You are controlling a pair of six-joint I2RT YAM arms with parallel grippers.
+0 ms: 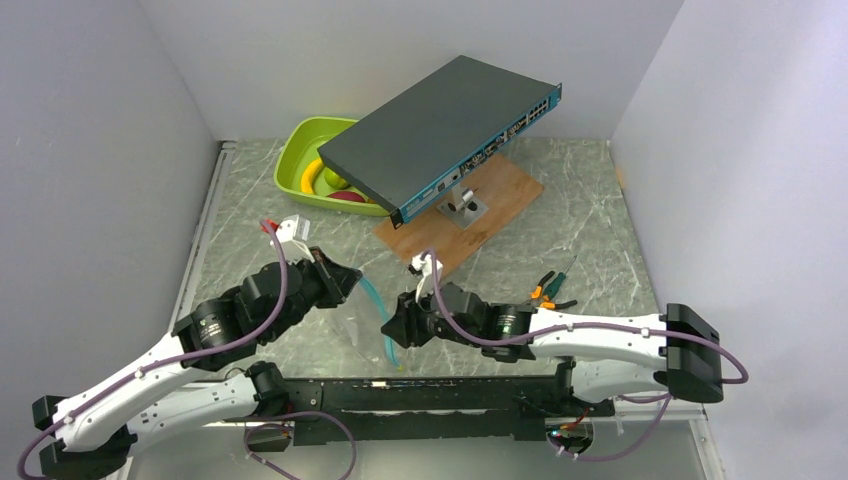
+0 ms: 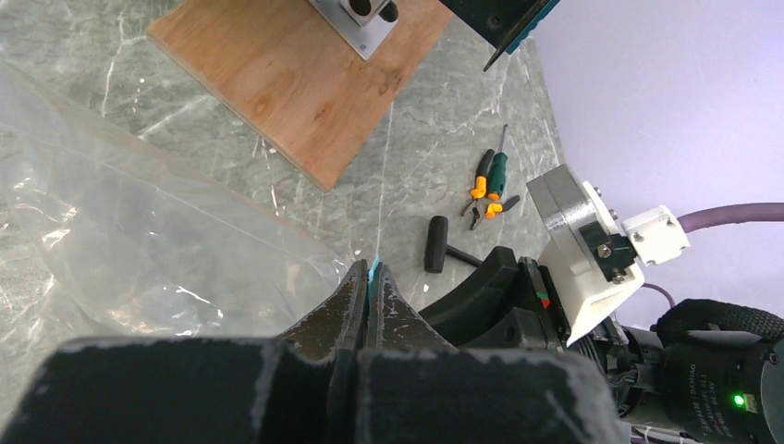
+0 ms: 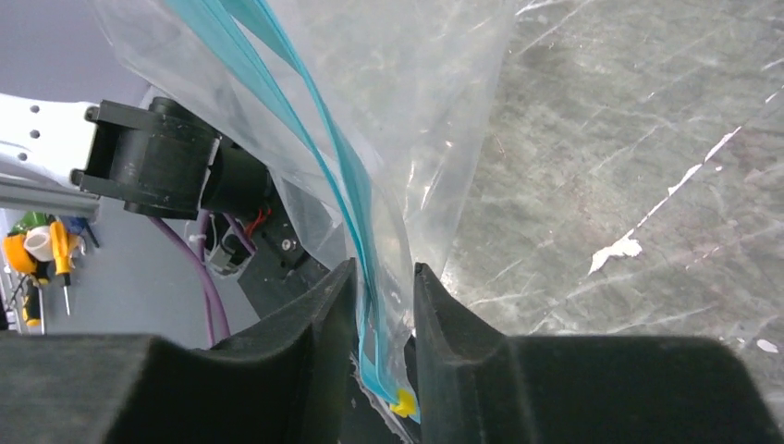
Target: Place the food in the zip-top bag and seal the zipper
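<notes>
A clear bag point(image 2: 176, 250) with a blue zipper strip point(image 1: 374, 297) hangs at its top corner from my left gripper, which is shut on it; a sliver of blue shows between the fingertips. Near the strip's lower end, my right gripper stands part open, its fingers on either side of the blue zipper and apparently not closed on it. A yellow slider point(image 3: 403, 403) sits at the end of the strip, beyond those fingertips. No food is visible in the part of the bag in view.
Behind, a green basket point(image 1: 290, 165) holds a banana point(image 1: 311, 177) and other fruit. A dark network switch point(image 1: 440, 125) on a wooden board point(image 1: 500, 195) overhangs the basket's right side. Pliers and a screwdriver point(image 1: 553, 286) lie at the right.
</notes>
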